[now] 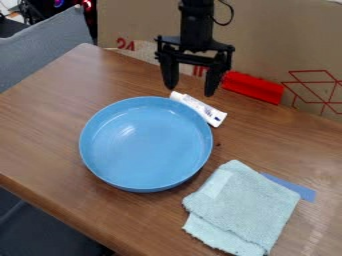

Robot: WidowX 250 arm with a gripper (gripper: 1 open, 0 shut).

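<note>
The black gripper [190, 76] hangs open above the back of the table, just behind a white tube [201, 108] with dark print, with nothing seen between its fingers. A large blue plate [146, 144] lies left of centre, in front of the tube. A folded pale blue cloth [241, 208] lies at the front right.
A red bar [253, 87] lies along the back, against a cardboard backdrop [287, 40]. A blue strip [297, 186] shows beside the cloth. The wooden table [54, 110] is clear at left. A grey chair [40, 50] stands beyond the left edge.
</note>
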